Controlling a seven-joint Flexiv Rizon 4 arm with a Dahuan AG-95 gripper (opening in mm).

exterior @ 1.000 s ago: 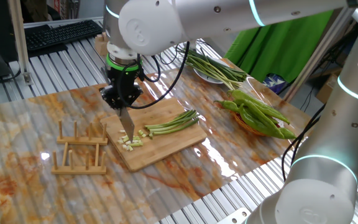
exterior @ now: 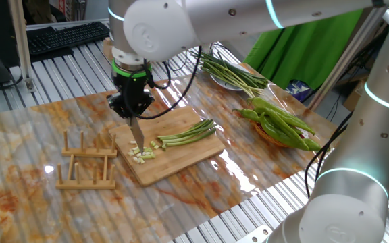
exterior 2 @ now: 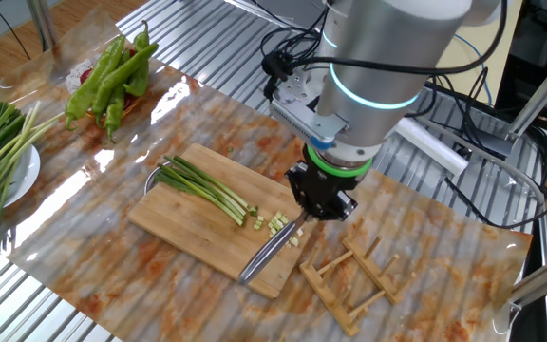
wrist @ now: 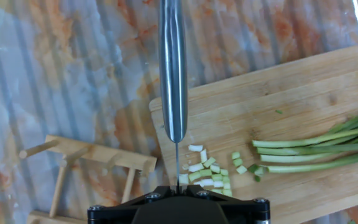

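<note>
My gripper is shut on a metal knife (wrist: 173, 74), whose blade appears edge-on as a thin line between the fingers in the wrist view. In exterior view 2 the knife's steel handle (exterior 2: 269, 255) reaches out toward the board's near edge. The knife is over the left end of the wooden cutting board (exterior: 181, 160), beside chopped white and pale green scallion pieces (wrist: 210, 173). Whether the knife touches the board cannot be told. Uncut scallion stalks (exterior: 188, 133) lie together on the board, to the right of the pieces.
Left of the board stands a wooden peg rack (exterior: 86, 184), close to its edge. Green peppers (exterior: 279, 125) fill a small basket at the right; more scallions (exterior: 231, 73) rest on a plate behind. Bare tabletop (exterior: 32, 209) spreads out at the front left.
The gripper and the upper part of the knife have shifted slightly left in exterior view 1. The board, scallions and rack look unmoved, and the knife is still held.
</note>
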